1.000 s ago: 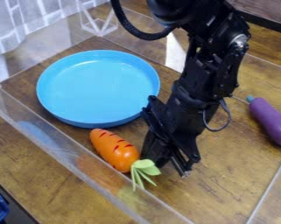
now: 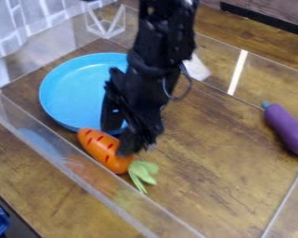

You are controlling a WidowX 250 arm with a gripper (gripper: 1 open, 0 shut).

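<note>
My black gripper [image 2: 129, 130] hangs at the centre, just above and behind an orange toy carrot [image 2: 104, 149] with pale green leaves, which lies on the wooden surface at lower left. The fingertips are dark and blurred, so their opening is unclear. Behind the gripper is a blue plate [image 2: 64, 88], partly hidden by it.
A purple toy eggplant [image 2: 288, 130] lies at the right edge. A clear plastic wall runs along the left and front. The bare wood [image 2: 213, 177] to the right of the carrot is free.
The gripper has moved left from right of the carrot to over its leafy end, now covering part of the plate. The carrot has shifted slightly.
</note>
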